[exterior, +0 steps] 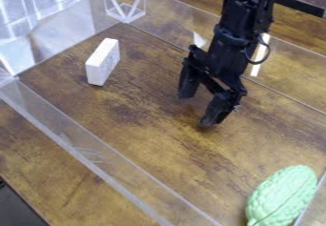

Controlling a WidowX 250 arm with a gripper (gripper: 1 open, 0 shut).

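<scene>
My black gripper [201,98] hangs low over the middle of the wooden floor of a clear-walled enclosure, its fingers apart and open, with nothing visible between them. A white rectangular block [102,62] lies to the left, apart from the gripper. A pale green ridged object [279,197] sits at the lower right, also apart from it.
Clear plastic walls [83,156] border the work area. A white item [260,52] is partly hidden behind the arm at the back. The floor left of and below the gripper is clear.
</scene>
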